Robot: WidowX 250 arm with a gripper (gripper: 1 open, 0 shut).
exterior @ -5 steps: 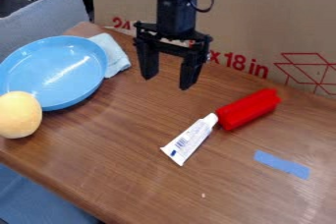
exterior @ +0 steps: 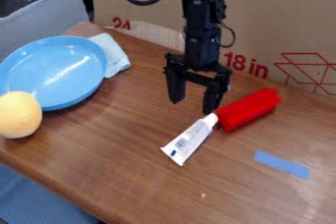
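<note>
My black gripper [exterior: 195, 90] hangs open over the middle of the wooden table, just above and left of a red cylinder [exterior: 247, 108] and behind a white tube [exterior: 187, 144], which lies diagonally with its cap end by the cylinder. Nothing shows between the fingers.
A blue plate [exterior: 59, 66] lies at the left, with a pale yellow round object [exterior: 18, 115] near it and a light blue cloth [exterior: 110, 54] behind. A strip of blue tape [exterior: 281, 164] is at the right. A cardboard wall [exterior: 282, 31] borders the back. The front middle is clear.
The gripper moved right over the past second, and it has come down nearer the red cylinder and tube. The objects on the table look unmoved.
</note>
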